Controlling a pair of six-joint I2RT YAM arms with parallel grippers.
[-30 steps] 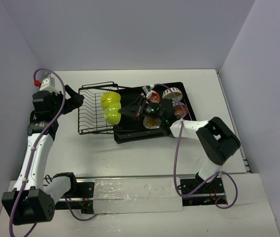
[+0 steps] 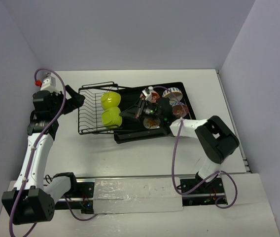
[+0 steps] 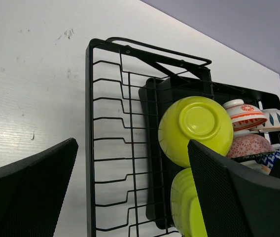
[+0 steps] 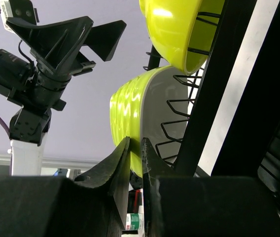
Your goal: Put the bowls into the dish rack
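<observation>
A black wire dish rack [image 2: 88, 114] holds two yellow-green bowls: an upper one [image 2: 110, 98] and a lower one [image 2: 111, 117]. My right gripper [image 2: 127, 112] is at the lower bowl; in the right wrist view its fingertips [image 4: 126, 144] meet that bowl's near wall, though whether they grip it I cannot tell. My left gripper [image 2: 77, 97] stands open at the rack's left end, with nothing between its fingers.
A black tray [image 2: 135, 137] right of and under the rack holds several patterned bowls, including a striped one [image 2: 172, 93]. The white table is clear in front and at the far right.
The lower yellow-green bowl and my right gripper have moved down into the rack, and the bowl sits a little lower in view. The left arm is unchanged.
</observation>
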